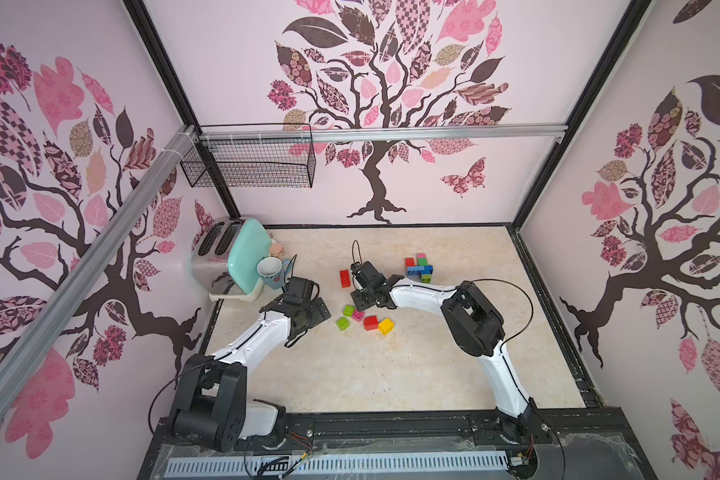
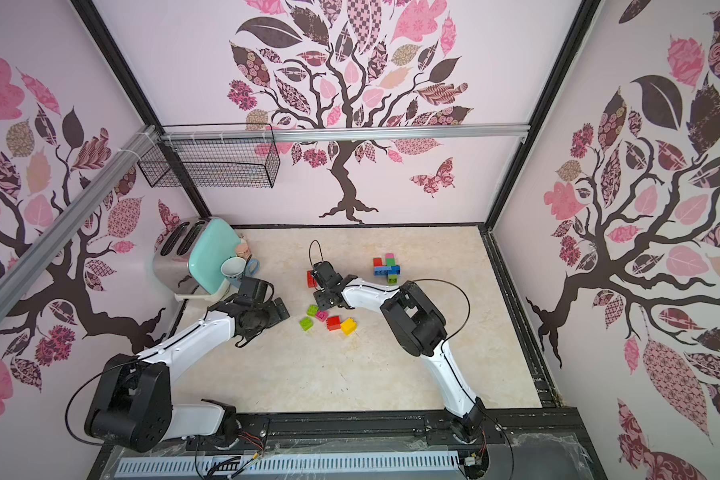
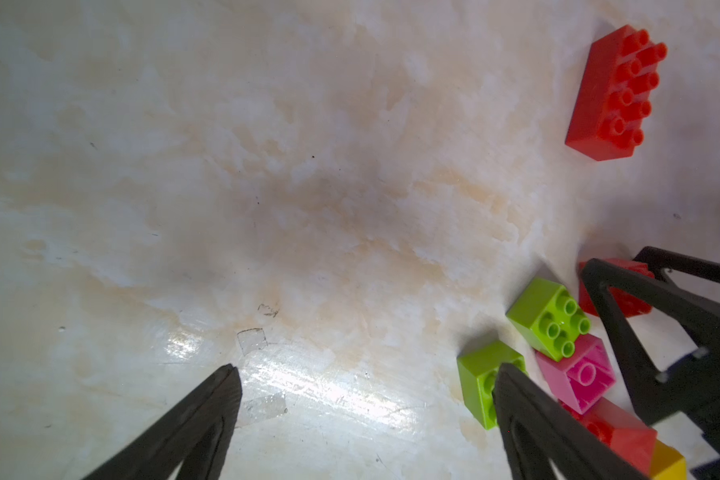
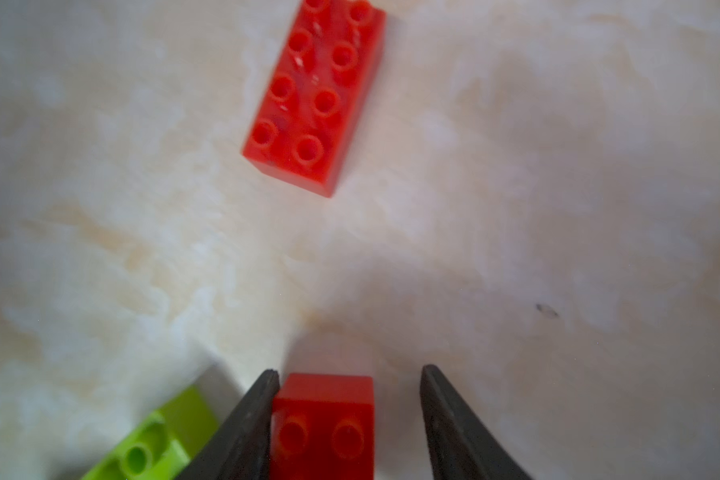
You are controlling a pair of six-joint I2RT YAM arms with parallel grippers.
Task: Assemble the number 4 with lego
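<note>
My right gripper stands open low over the table, its fingers on either side of a small red brick (image 4: 324,424); the brick lies close to the left finger, with a gap on the other side. A long red brick (image 4: 316,92) lies beyond it. Two lime bricks (image 3: 545,313), a pink brick (image 3: 576,372), another red brick (image 3: 620,432) and a yellow brick (image 1: 385,325) lie loosely grouped nearby. Farther back right sits a joined cluster with blue bricks (image 1: 420,270). My left gripper is open over bare table, left of the loose bricks.
A toaster (image 1: 230,256) and a light cup (image 1: 270,268) stand at the back left, close to the left arm. A wire basket (image 1: 256,164) hangs above. The table's front and right areas are clear.
</note>
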